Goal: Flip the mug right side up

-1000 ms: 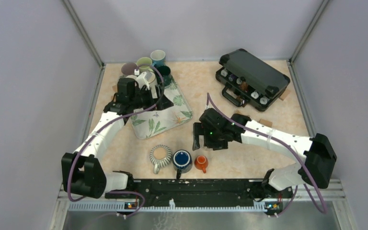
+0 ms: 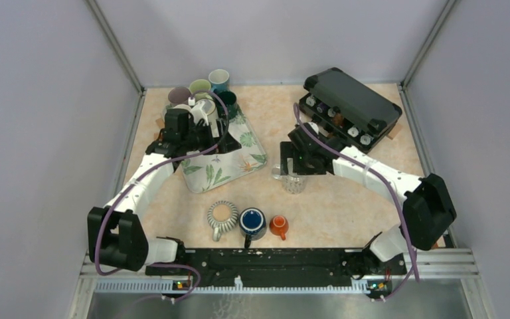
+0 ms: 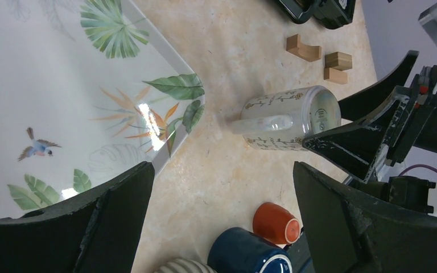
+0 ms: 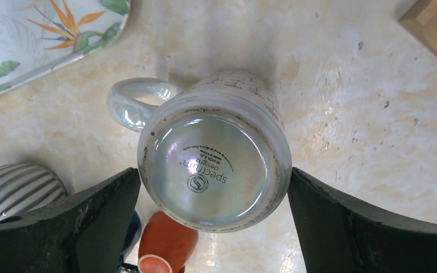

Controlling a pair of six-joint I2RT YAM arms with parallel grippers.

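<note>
A pale printed mug (image 2: 293, 183) stands upside down on the table, handle to the left, its lettered base facing my right wrist camera (image 4: 213, 170). My right gripper (image 2: 299, 166) is open over it, with a finger on either side of that base in the right wrist view, contact unclear; the left wrist view shows its fingers at the mug's base end (image 3: 321, 114). My left gripper (image 2: 218, 143) stands open above the floral tray, nothing between its fingers.
The floral tray (image 2: 206, 176) with mugs behind it is at left. A striped mug (image 2: 223, 214), navy mug (image 2: 252, 222) and orange cup (image 2: 279, 224) line the front. An open black case (image 2: 352, 100) and small wooden blocks (image 3: 303, 49) are at back right. The front right is clear.
My right gripper has moved toward the back of the table, uncovering more of the mug. The left arm is practically still.
</note>
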